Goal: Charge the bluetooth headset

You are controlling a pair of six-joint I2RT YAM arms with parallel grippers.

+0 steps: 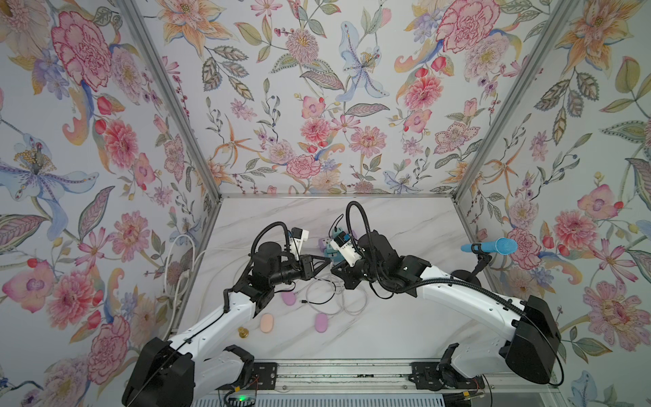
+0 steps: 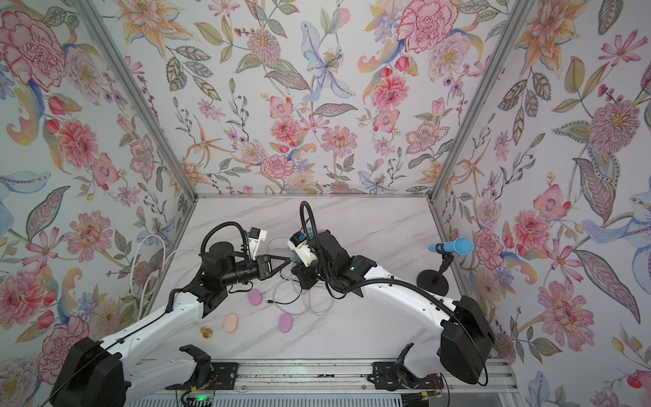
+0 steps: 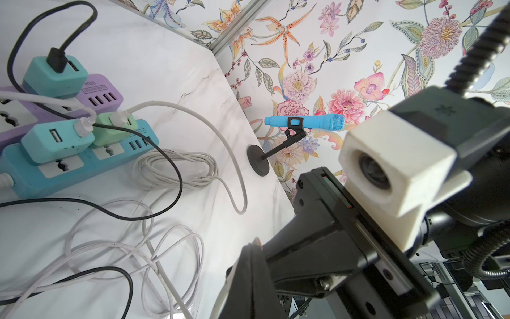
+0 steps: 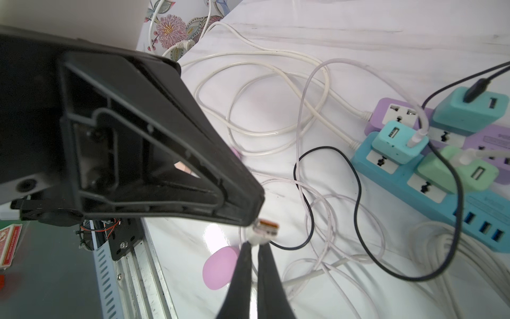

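Note:
My left gripper is shut, with nothing visible between its fingers. Its dark tip comes close to my right gripper, near the table's middle. A small white piece [image 4: 260, 234] with an orange-brown end lies at the right fingertips, right by the left arm's tip. The right fingers stand close together, and I cannot tell how firmly they have this piece or whether the left touches it. A blue power strip [image 4: 403, 180] carries a teal charger [image 4: 399, 141] and a pale green charger [image 4: 459, 169]. No headset can be made out for certain.
Behind is a purple power strip [image 4: 496, 141] with another teal charger [image 4: 467, 111]. White and black cables [image 4: 357, 212] loop over the table. A purple oval [image 1: 321, 322] and a pink oval [image 1: 267, 322] lie in front. The microphone stand [image 1: 468, 274] is far right.

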